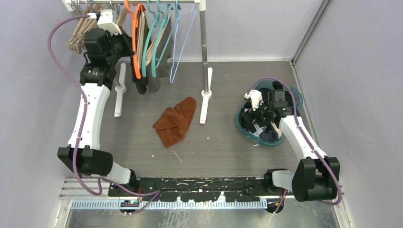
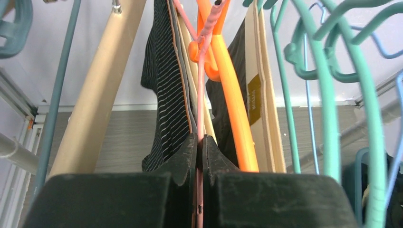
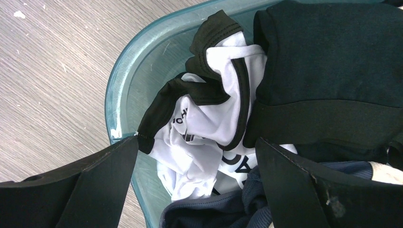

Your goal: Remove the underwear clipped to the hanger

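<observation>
My left gripper is up among the hangers on the rack, shut on a thin pink hanger (image 2: 201, 109). Next to it hang an orange hanger (image 2: 233, 99), a dark striped cloth (image 2: 168, 109) and a dark cloth (image 2: 230, 57) with wooden hangers; clips on them are not clear. My right gripper is open over the teal basket (image 3: 119, 95), above white-and-black garments (image 3: 214, 104) and dark clothing (image 3: 328, 57), with nothing visibly gripped.
Teal hangers (image 1: 154, 57) and a blue hanger (image 1: 173, 71) hang to the right. A brown cloth (image 1: 173, 123) lies on the floor below the rack, which has upright poles (image 1: 204, 47). The middle floor is otherwise clear.
</observation>
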